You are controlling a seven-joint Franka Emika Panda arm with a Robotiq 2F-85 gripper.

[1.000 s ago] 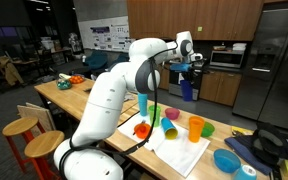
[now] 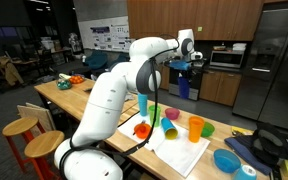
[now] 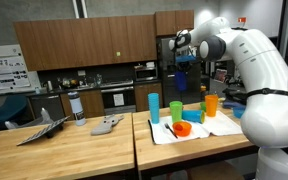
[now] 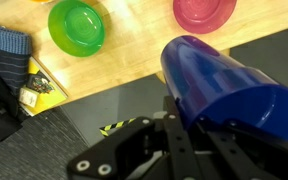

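Note:
A deep blue cup [image 4: 224, 75] hangs in the wrist view, its wide mouth facing the camera. My gripper is shut on the cup's near rim, with the rest of the cup extending beyond the fingers. In exterior view 1 the cup [image 2: 184, 88] hangs high above the far side of the table, below the gripper [image 2: 181, 68]. Exterior view 2 has the cup [image 3: 182, 82] small and dark under the outstretched arm. Whether anything is inside it I cannot tell.
On the table stand a green cup [image 2: 152, 114], an orange cup [image 2: 195, 128], a light-blue cup [image 2: 142, 103] and an orange bowl [image 2: 142, 131]. A pink bowl [image 4: 204, 12] and green bowl [image 4: 76, 27] lie below the wrist. A blue bowl and a light-blue cup [image 2: 227, 161] sit at the right.
The arm's far end rose slightly with the blue cup. The cup has stayed in the gripper, and the table objects have not moved.

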